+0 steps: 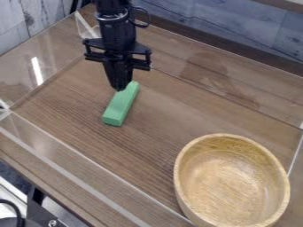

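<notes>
My gripper [120, 81] hangs from the black arm at the upper middle of the camera view, just above the upper end of a green block [119, 107]. The block is long and lies flat on the wooden surface, angled from upper right to lower left. The fingertips are small and dark, and I cannot tell whether they stand open or shut.
A large empty tan bowl [231, 160] sits at the lower right. The wooden surface [201, 84] is clear to the right and left of the block. Pale walls stand at the back, and cables show at the lower left edge.
</notes>
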